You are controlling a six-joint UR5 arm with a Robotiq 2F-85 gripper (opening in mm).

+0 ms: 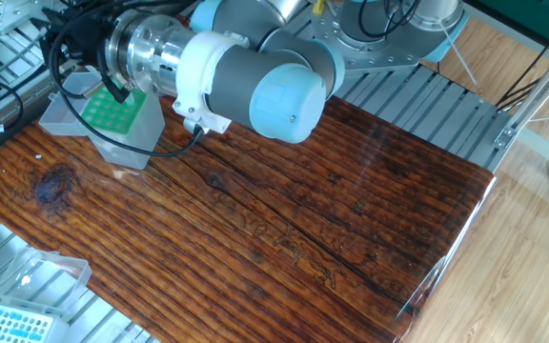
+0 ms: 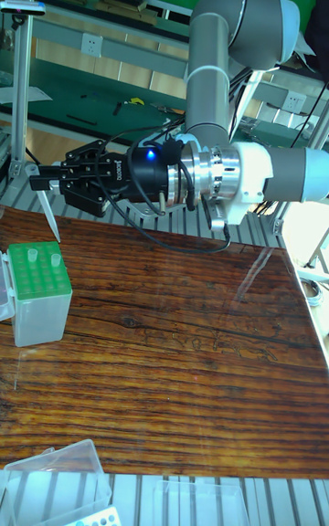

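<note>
In exterior view 3, my gripper (image 2: 41,181) reaches left at the table's far edge. A pale, tapered pipette tip (image 2: 48,216) hangs from its fingertips, point down, and the fingers look shut on it. Slightly lower in that view stands a translucent tip box (image 2: 41,320) with a green perforated rack (image 2: 39,273) on top, where a few pale tips stick up. The pipette tip appears above and behind the rack, apart from it. From exterior view 2, the black gripper body shows beyond the box (image 1: 130,145), but its fingertips are hard to make out.
The box's clear lid (image 1: 63,116) is open at its left side. Beyond the table's near left edge sit another clear lid (image 1: 50,276) and a white rack with blue spots (image 1: 12,326). Most of the wooden table (image 1: 284,219) is bare. A loose black cable loops beneath the wrist.
</note>
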